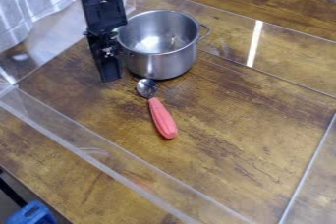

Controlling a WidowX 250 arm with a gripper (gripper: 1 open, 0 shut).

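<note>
A steel pot (164, 56) stands at the upper middle of the wooden table. Below it lies a spoon with a pink-red handle (163, 118), its metal head pointing up toward the pot. The black gripper (108, 71) is low at the pot's left side, fingertips near the table; whether it is open or shut is unclear.
Clear plastic walls border the table (243, 135). A blue object (31, 216) sits outside at the bottom left corner. The right half and lower middle of the surface are free.
</note>
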